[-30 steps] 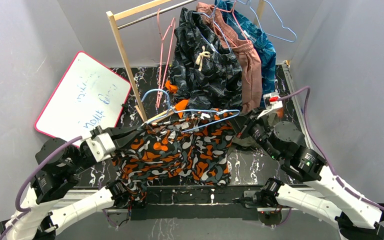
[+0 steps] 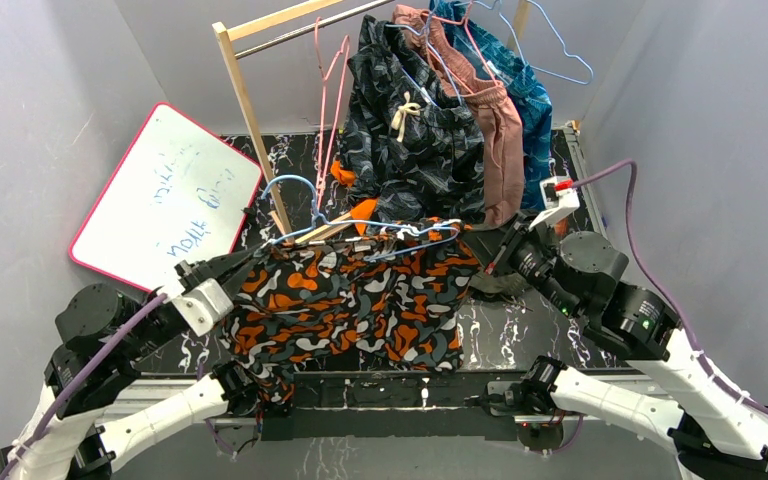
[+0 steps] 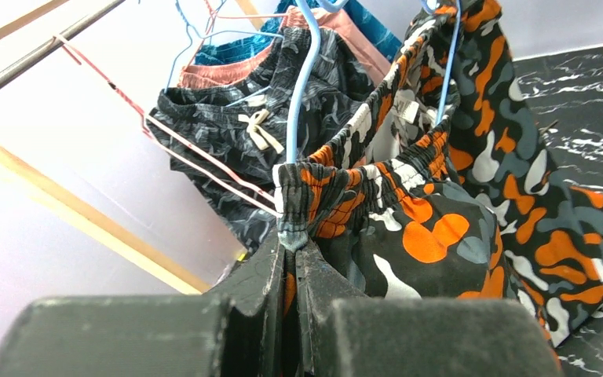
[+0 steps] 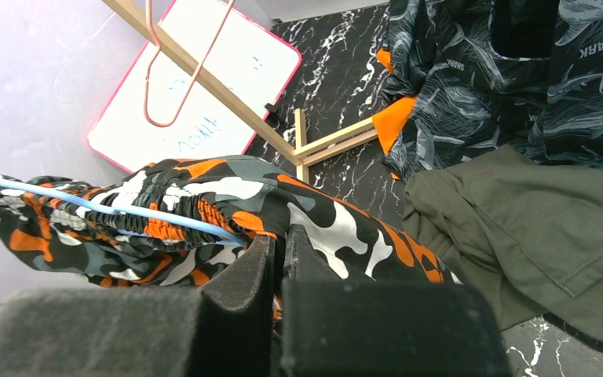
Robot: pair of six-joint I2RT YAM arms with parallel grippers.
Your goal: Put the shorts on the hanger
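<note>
Camouflage shorts [image 2: 350, 310] in orange, black, grey and white are held up at the waistband in front of the rack, a light blue hanger [image 2: 380, 224] lying along their top. In the left wrist view my left gripper is shut at a waistband corner, where the hanger [image 3: 302, 94] enters the elastic [image 3: 330, 188]. In the right wrist view my right gripper is shut on the other end of the waistband, where the hanger's bar [image 4: 149, 212] runs into the fabric.
A wooden rack [image 2: 240, 90] holds pink hangers and dark, pink and blue shorts [image 2: 410, 120]. A whiteboard [image 2: 160, 190] lies on the left. Olive fabric [image 4: 518, 236] lies under the right arm on the marble-patterned surface.
The hanger's hook has moved left.
</note>
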